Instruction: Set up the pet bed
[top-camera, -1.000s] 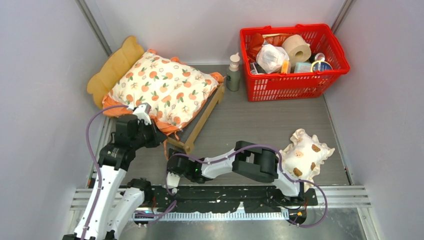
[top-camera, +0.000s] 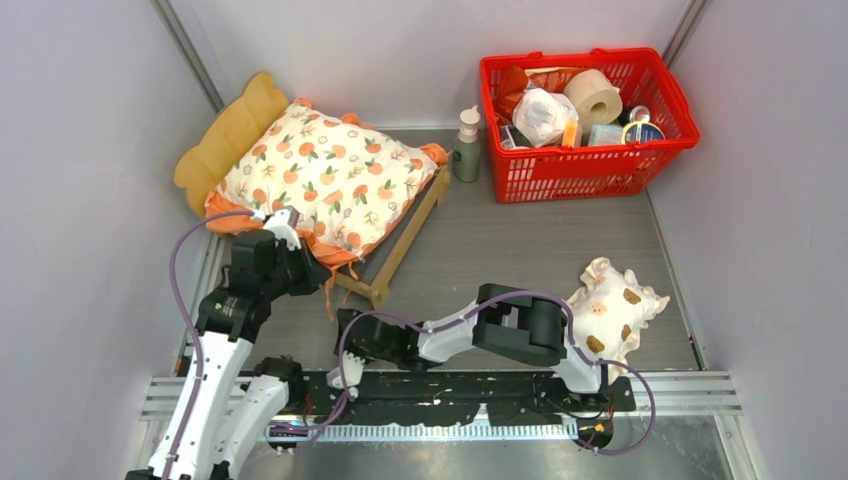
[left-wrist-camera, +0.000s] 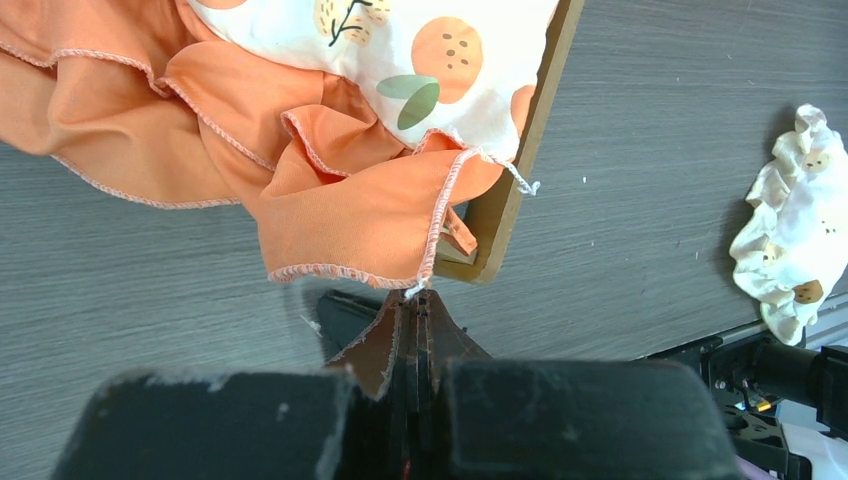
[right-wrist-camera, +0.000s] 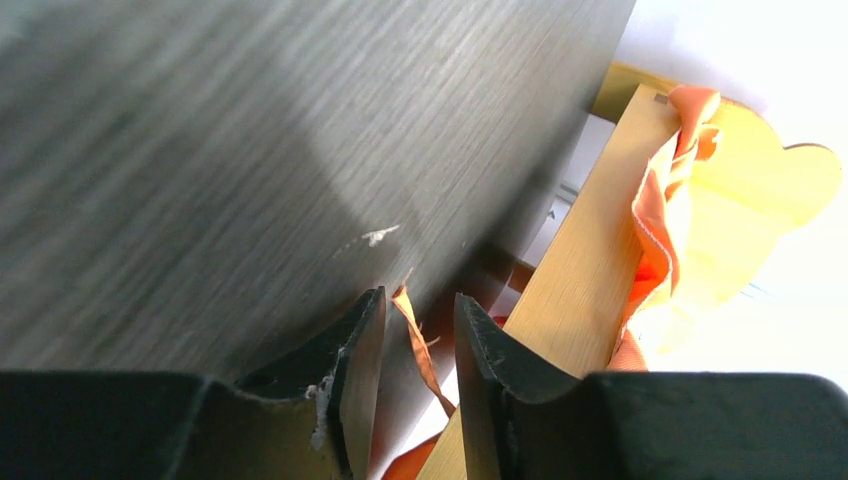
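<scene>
The wooden pet bed (top-camera: 400, 255) stands at the left, with the orange-print cushion (top-camera: 320, 180) on it and orange ruffles hanging over its near end. My left gripper is shut at the ruffle's hem (left-wrist-camera: 350, 240); whether fabric is between its tips I cannot tell. My right gripper is low beside the bed's wooden rail (right-wrist-camera: 570, 280), fingers part open, with a thin orange tie (right-wrist-camera: 420, 350) visible between or beyond them. A small cow-print pillow (top-camera: 615, 312) lies at the right.
A red basket (top-camera: 590, 175) of mixed items stands at the back right. A green pump bottle (top-camera: 466, 150) is beside the bed's back corner. Bare floor lies between bed, basket and small pillow.
My right arm has shifted slightly near the bed's near corner. The left arm, bed and cushion look unchanged.
</scene>
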